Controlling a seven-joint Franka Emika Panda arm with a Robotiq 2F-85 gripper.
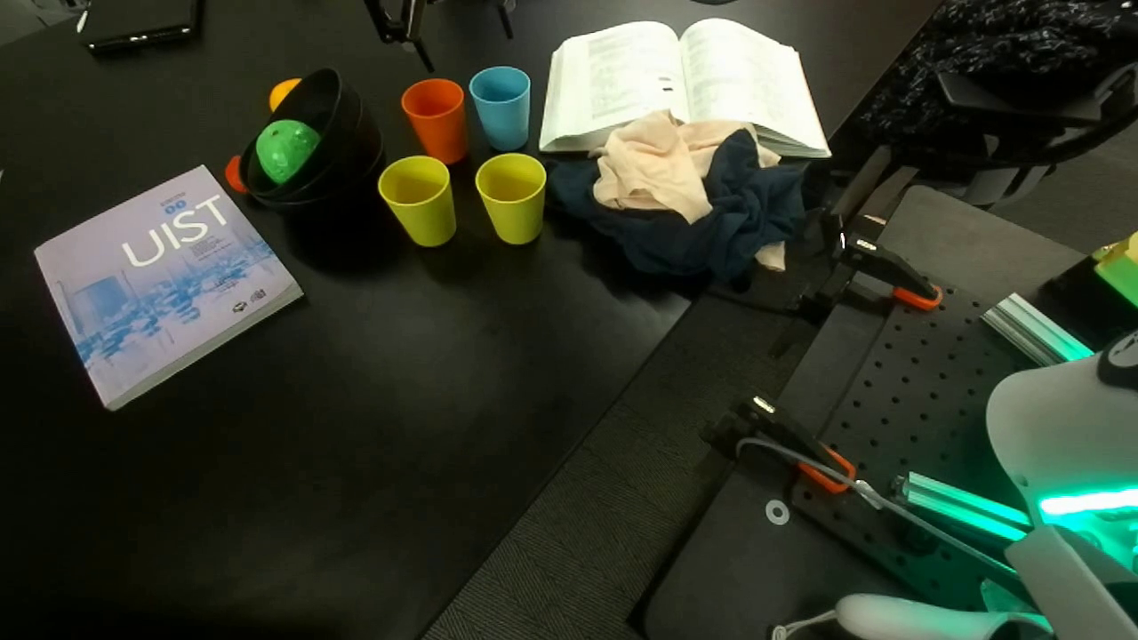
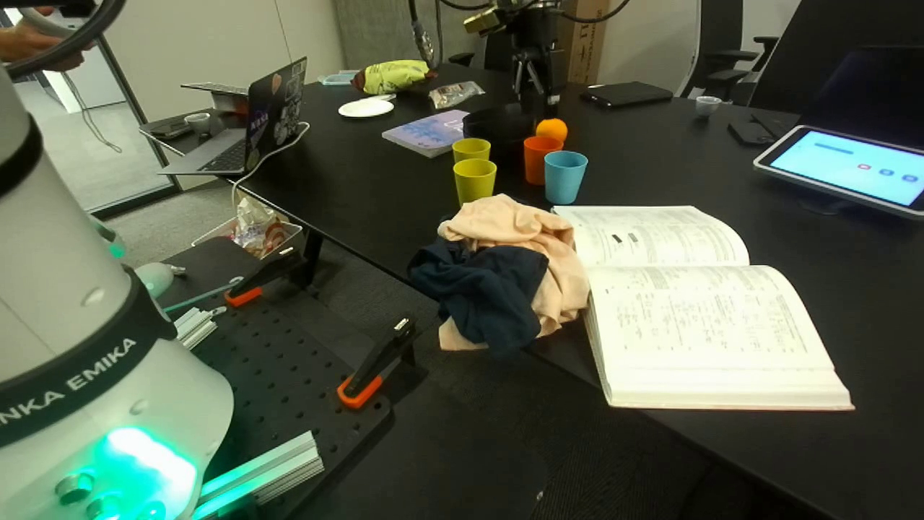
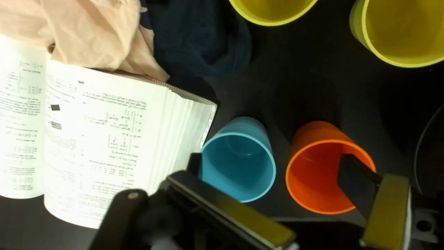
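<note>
My gripper is open with nothing between its fingers, hanging above the far side of the cups. In the wrist view, one finger overlaps the edge of the blue cup (image 3: 238, 166) and the other crosses in front of the orange cup (image 3: 320, 175). Both cups stand upright and look empty. In exterior view 1 the fingertips of my gripper (image 1: 466, 41) show at the top edge, behind the orange cup (image 1: 436, 119) and blue cup (image 1: 501, 107). Two yellow cups, one on the left (image 1: 419, 201) and one on the right (image 1: 514, 197), stand nearer that camera.
Beside the blue cup lies an open book (image 1: 613, 80), with crumpled beige and navy cloth (image 1: 736, 197) against it. Black bowls (image 1: 357, 139) hold a green ball (image 1: 285, 150) left of the cups. Past a UIST book (image 1: 171, 277), the front of the table is bare.
</note>
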